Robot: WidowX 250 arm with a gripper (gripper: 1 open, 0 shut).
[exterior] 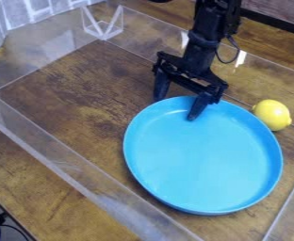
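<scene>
A large blue round plate lies on the wooden surface in the centre right. My black gripper stands open at the plate's back rim, its fingers spread low over the rim and the wood just left of it. A yellow lemon-like object rests right behind the plate's right side. I cannot make out anything between the fingers.
Clear plastic walls border the dark wooden floor along the left and front. The wood left of the plate is bare.
</scene>
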